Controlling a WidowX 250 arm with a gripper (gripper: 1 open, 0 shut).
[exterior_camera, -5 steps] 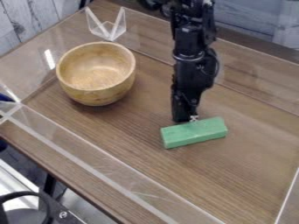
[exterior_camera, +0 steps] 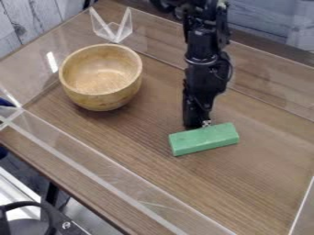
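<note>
A black robot gripper (exterior_camera: 197,119) reaches down from the top centre to the tabletop, its tip just behind a green rectangular block (exterior_camera: 204,139) lying flat. The fingertips are dark and small, close together, and appear shut; nothing clearly shows between them. Whether the tip touches the block cannot be told.
A wooden bowl (exterior_camera: 103,76) sits to the left, with a white angular object (exterior_camera: 112,27) behind it. The wooden table (exterior_camera: 147,193) is clear in front and to the right. Black cables lie off the near-left edge.
The arm's upper part has shifted slightly; the tip and the green block have stayed about where they were.
</note>
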